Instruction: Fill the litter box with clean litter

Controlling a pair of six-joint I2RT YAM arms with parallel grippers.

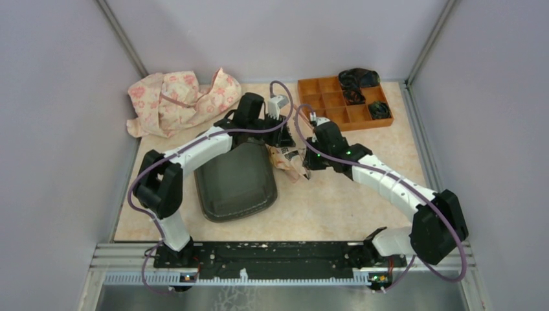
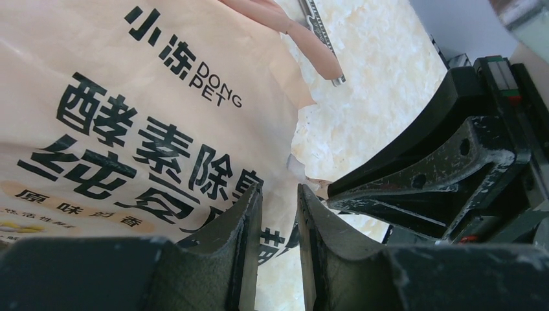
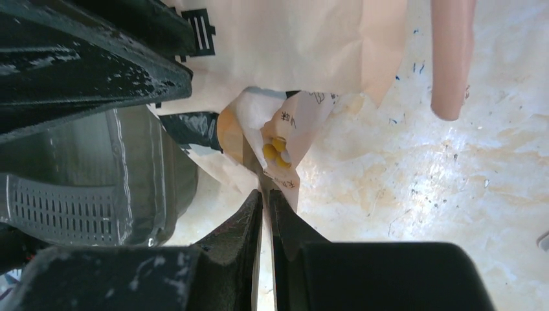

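A pale peach litter bag with black lettering lies beside the right edge of the dark grey-green litter box. My left gripper is over the bag; in the left wrist view its fingers stand apart, with the printed bag visible beyond the gap. Low at the bag's right side, my right gripper is shut on its edge. In the right wrist view a thin strip of the bag runs between those fingertips. How much litter is inside is hidden.
An orange compartment tray holding dark items stands at the back right. Pink floral cloth lies at the back left. Beside the bag are a pinkish handle and a narrow metal strip. The front-right table is clear.
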